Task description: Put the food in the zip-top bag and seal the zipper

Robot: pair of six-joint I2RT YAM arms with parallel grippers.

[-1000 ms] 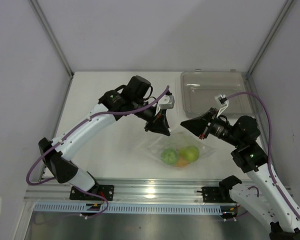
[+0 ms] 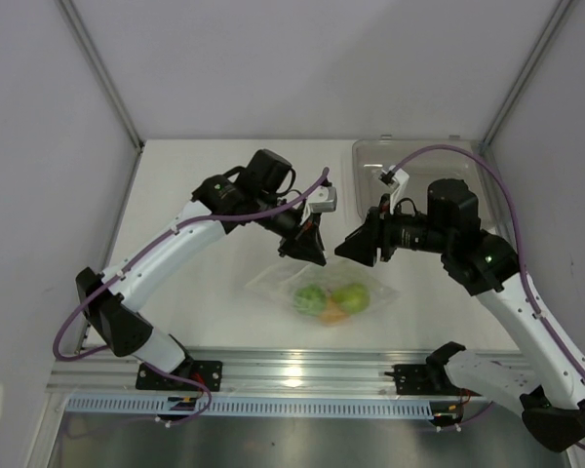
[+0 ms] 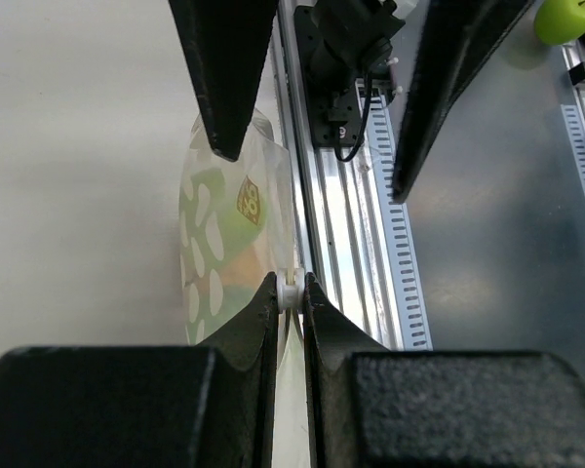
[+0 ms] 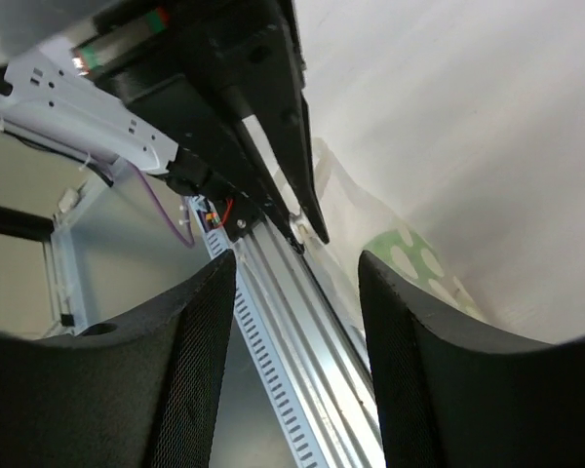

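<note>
A clear zip top bag (image 2: 385, 292) hangs below my left gripper (image 2: 322, 261), its food toward the bottom: a green piece (image 2: 310, 299), a yellow-green piece (image 2: 352, 297) and an orange piece (image 2: 331, 314). In the left wrist view, the left gripper is shut on a small white part (image 3: 291, 292) at the bag's top edge. Just right of it, my right gripper (image 2: 357, 250) stands open at the upper edge, nothing between its fingers. The right wrist view shows the left fingers (image 4: 310, 175) in the gap ahead of the right gripper.
An empty clear tray (image 2: 424, 146) lies at the back right of the white table. A metal rail (image 2: 292, 372) runs along the front edge. The two grippers are very close together. The table's left side is free.
My right gripper has opened, turned and moved left toward the left gripper. The bag with its food has swung left. The left arm has barely moved.
</note>
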